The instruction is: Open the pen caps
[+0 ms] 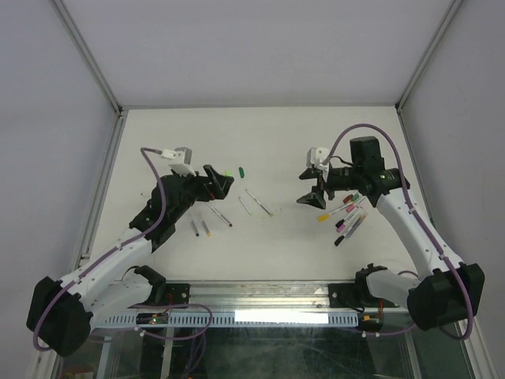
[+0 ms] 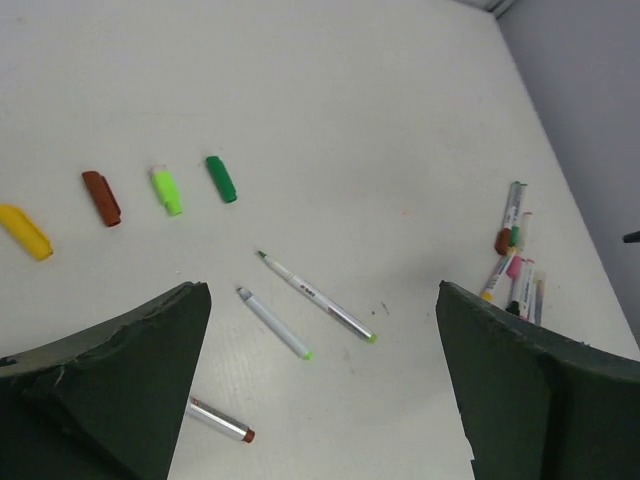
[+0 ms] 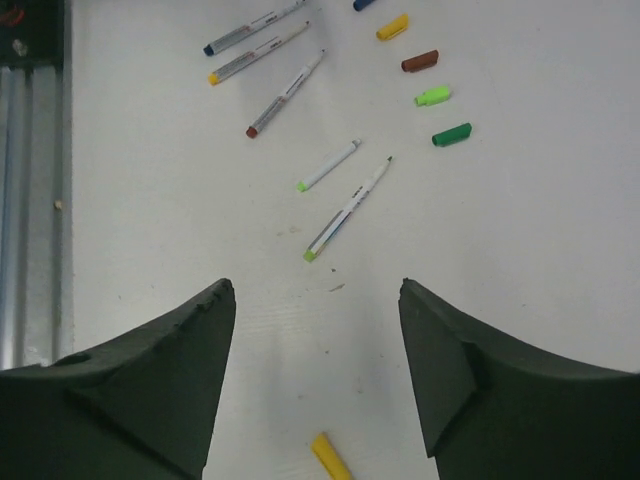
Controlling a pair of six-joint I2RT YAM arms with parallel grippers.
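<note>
Two slim white pens with bare tips, a longer pen (image 2: 317, 297) and a shorter pen (image 2: 275, 323), lie mid-table. Behind them rest loose caps: dark green (image 2: 221, 179), lime (image 2: 166, 190), brown (image 2: 101, 198) and yellow (image 2: 25, 231). Another bare-tipped pen, with a red-brown end (image 3: 285, 95), lies left of the white pair in the top view. My left gripper (image 1: 220, 181) hangs open above the table, near the caps, holding nothing. Open and empty too, my right gripper (image 1: 302, 188) hovers between the white pens and the marker group (image 1: 349, 217) at right.
Two further pens, blue-ended (image 3: 230, 39) and yellow-ended (image 3: 245, 59), lie at the table's left. A yellow-ended marker (image 3: 330, 457) shows at the bottom of the right wrist view. The table's back (image 1: 268, 134) and front middle are bare.
</note>
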